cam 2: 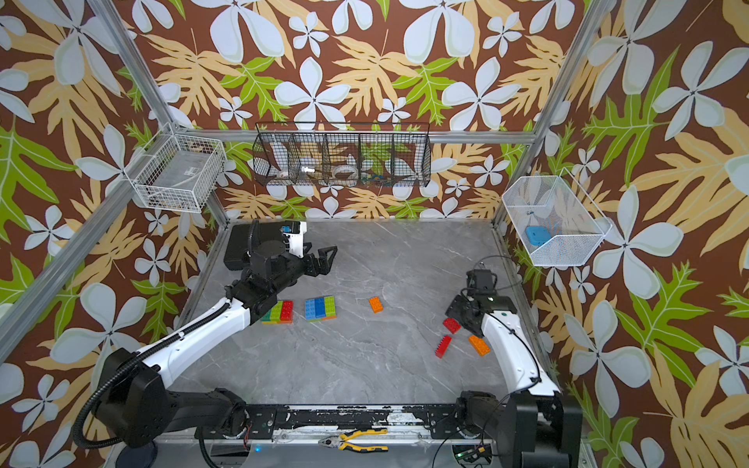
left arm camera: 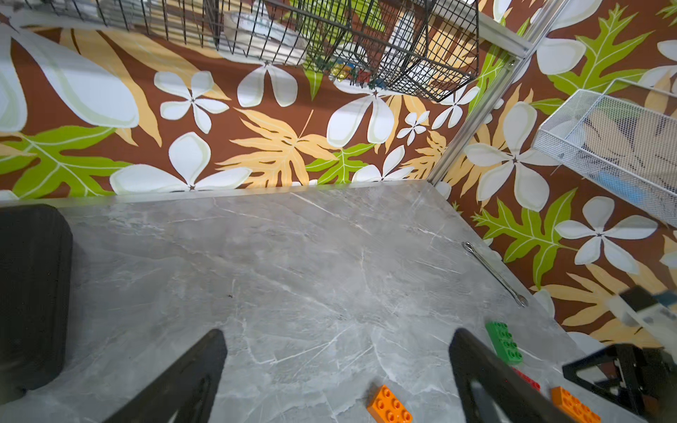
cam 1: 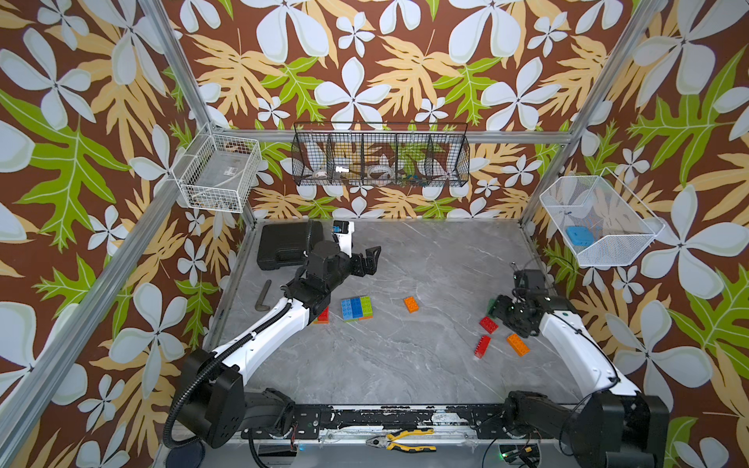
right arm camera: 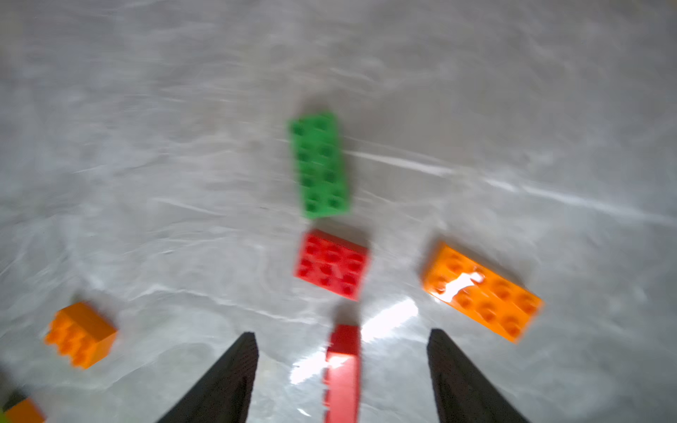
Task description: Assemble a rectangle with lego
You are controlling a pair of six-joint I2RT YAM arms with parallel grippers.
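My left gripper is open and empty, raised above the table near the black case. Below it lies a blue-and-green brick block (cam 1: 356, 308). Left of that, partly behind the left arm, is a red and green block (cam 2: 278, 312). A small orange brick (cam 1: 411, 304) sits alone mid-table. Over the right-hand bricks hangs my right gripper, open, with nothing held. Its wrist view shows a green brick (right arm camera: 320, 165), a short red brick (right arm camera: 332, 263), a red brick on its side (right arm camera: 342, 380) and a longer orange brick (right arm camera: 483, 290).
A black case (cam 1: 290, 244) stands at the back left, with a dark angled tool (cam 1: 263, 295) in front of it. A wrench (left arm camera: 495, 274) lies along the right edge. Wire baskets (cam 1: 380, 160) hang on the walls. The table's back middle is clear.
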